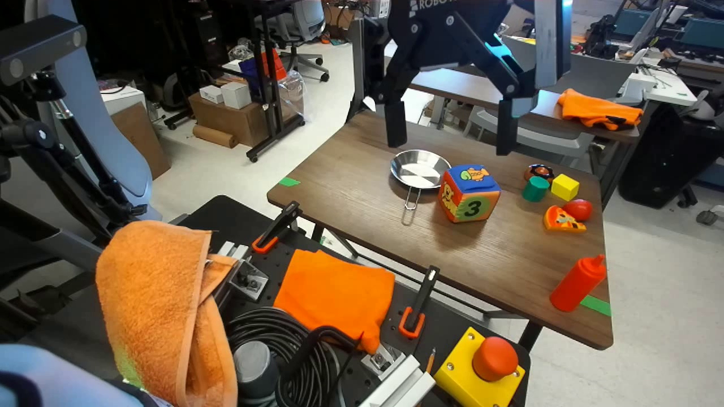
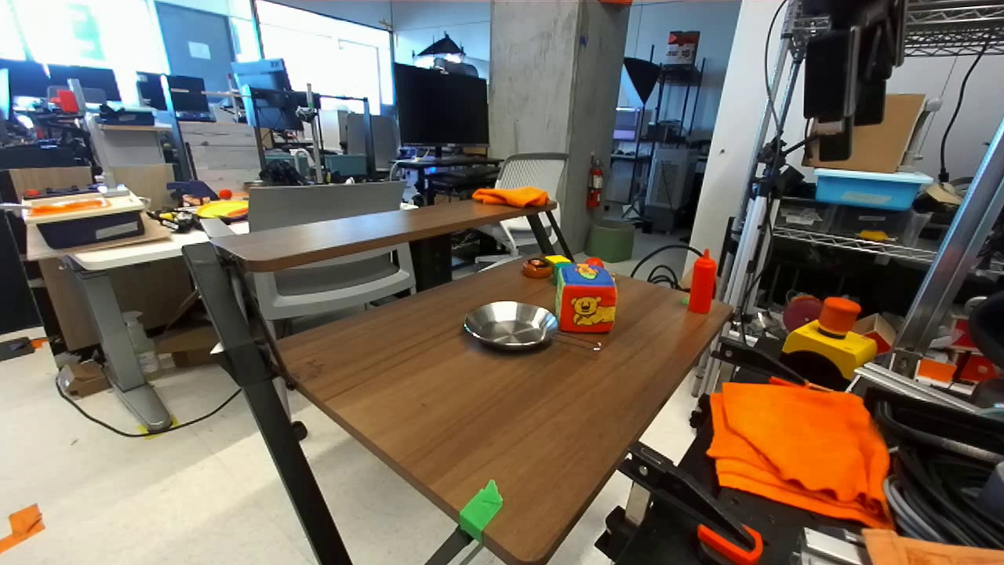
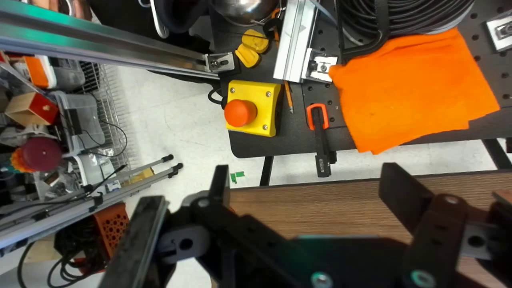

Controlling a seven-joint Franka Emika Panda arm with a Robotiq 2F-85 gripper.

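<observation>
My gripper hangs high over the brown table, open, its two fingers wide apart with nothing between them. On the table a small steel pan rests with its wire handle toward the near edge. Right beside it stands a soft cube with a blue top and a face marked 3. At the right lie a green cup, a yellow block, a red ball-like toy, a toy pizza slice and a brownish round toy. A red squeeze bottle stands near the right corner.
The black bench in front carries an orange cloth, clamps and a yellow box with a red button. A raised shelf runs behind the table. The table's left part is clear.
</observation>
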